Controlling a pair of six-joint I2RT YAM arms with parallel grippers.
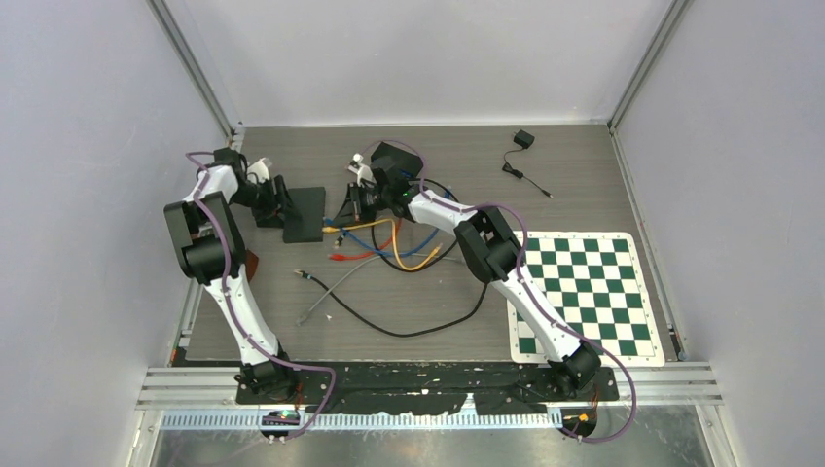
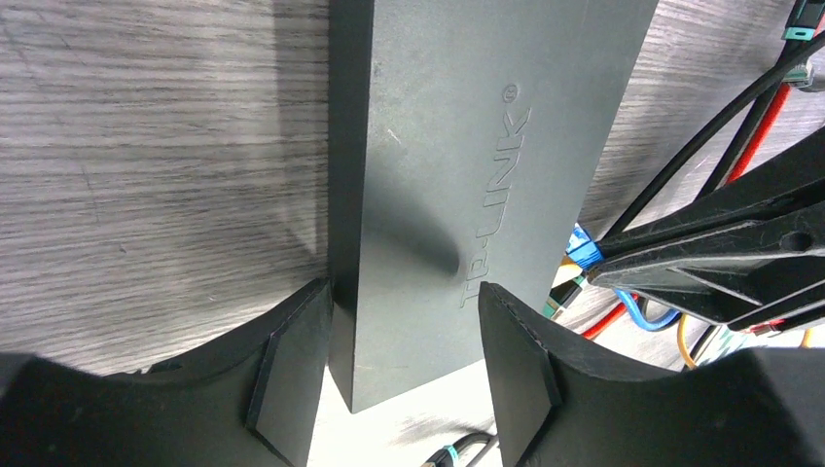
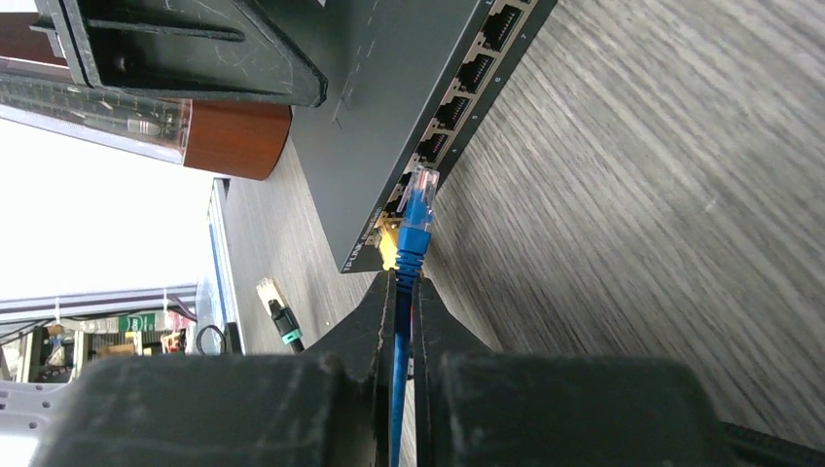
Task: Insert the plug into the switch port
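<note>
The dark grey TP-LINK switch (image 1: 304, 216) lies at the left of the table, its port row (image 3: 475, 73) visible in the right wrist view. My left gripper stands open, its fingertips at the switch's left side. My right gripper is shut on the blue cable, whose clear plug (image 3: 420, 195) is in front of the lower ports; whether it touches one I cannot tell. A yellow plug (image 3: 387, 240) sits at an end port, partly hidden behind the blue one.
Tangled cables (image 1: 409, 263) lie right of and below the switch. A black box (image 1: 394, 156) is behind the right gripper, a checkerboard (image 1: 584, 292) at the right, a charger (image 1: 522, 138) at the back right.
</note>
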